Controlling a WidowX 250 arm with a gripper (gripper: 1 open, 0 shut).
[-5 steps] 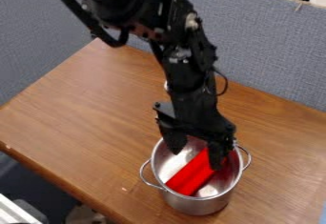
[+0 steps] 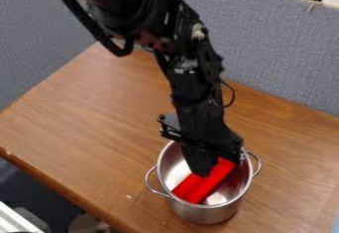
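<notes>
A steel pot (image 2: 205,210) with two side handles stands near the front right of the wooden table. Inside it lies a red elongated object (image 2: 197,185), tilted along the pot's floor, with a white area beside it. My black gripper (image 2: 215,164) reaches down into the pot's upper part, over the back end of the red object. It looks shut; whether it touches the red object cannot be made out.
The wooden table (image 2: 82,123) is clear to the left and behind the pot. Grey padded walls (image 2: 276,58) rise behind and to the left. The table's front edge drops to a dark area at lower left.
The gripper has lowered a little into the pot, and its fingers have drawn closer together. The pot stands where it was.
</notes>
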